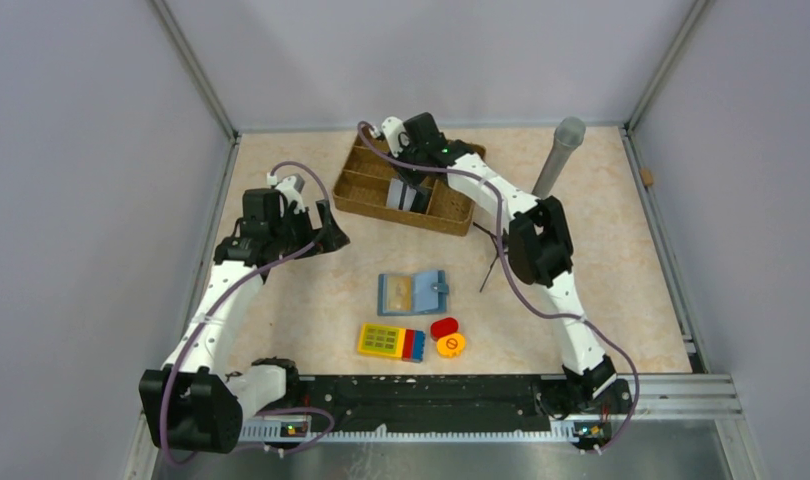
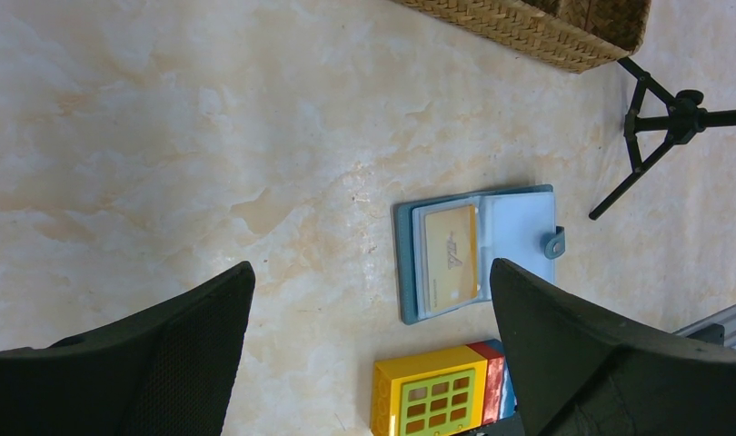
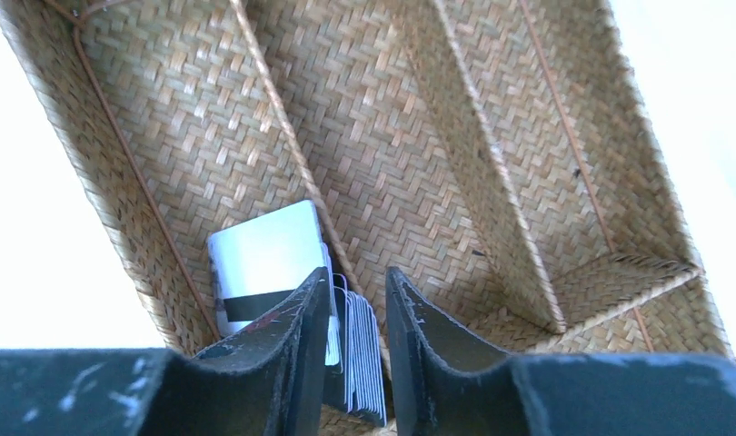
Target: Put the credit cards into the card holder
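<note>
The blue card holder (image 1: 430,290) lies open on the table; a gold card (image 2: 450,259) shows in its left side. In the woven basket (image 1: 353,205), a white card with a dark stripe (image 3: 266,259) leans beside a stack of cards standing on edge (image 3: 363,359), against a divider. My right gripper is over that stack, its fingers apart, one on either side of the stack as seen from the wrist; contact cannot be made out. Left of the holder, my left gripper hangs open above the table, with nothing between its fingers.
A yellow toy phone (image 1: 382,340) lies in front of the holder, with a red piece (image 1: 444,328) and a round orange piece (image 1: 450,345) beside it. A black tripod base (image 2: 682,118) and its grey post (image 1: 559,158) stand at the right. Table left of the holder is clear.
</note>
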